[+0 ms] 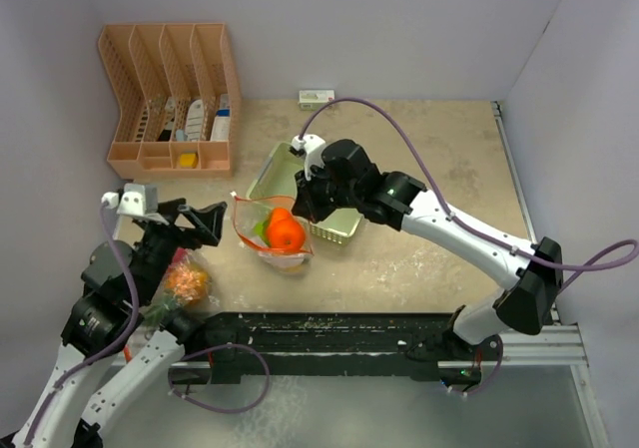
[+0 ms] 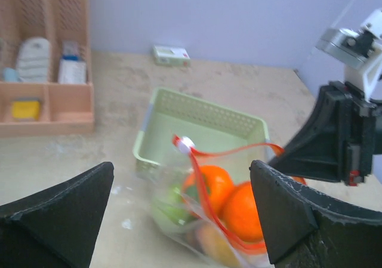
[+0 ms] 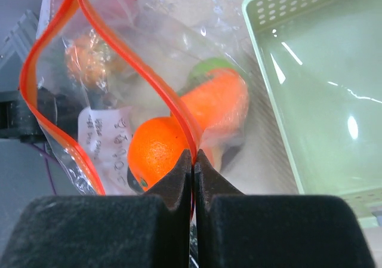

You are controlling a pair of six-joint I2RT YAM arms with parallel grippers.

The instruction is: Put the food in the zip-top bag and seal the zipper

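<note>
A clear zip bag with an orange zipper rim (image 1: 268,201) holds orange food (image 1: 286,233) and a green piece, its mouth open. In the right wrist view, my right gripper is shut on that zipper rim (image 3: 156,83), pinching one side of the mouth. Orange food (image 3: 156,148) shows inside through the clear plastic. My left gripper (image 1: 216,223) stands open to the left of the bag, apart from it. Between its spread fingers in the left wrist view there is only free space, with the bag (image 2: 209,220) beyond.
Behind the bag stands an empty green basket (image 1: 290,169). A second filled bag (image 1: 186,281) lies at the left, below my left gripper. At the back left is a peach-coloured organizer (image 1: 118,89). The table's right side is clear.
</note>
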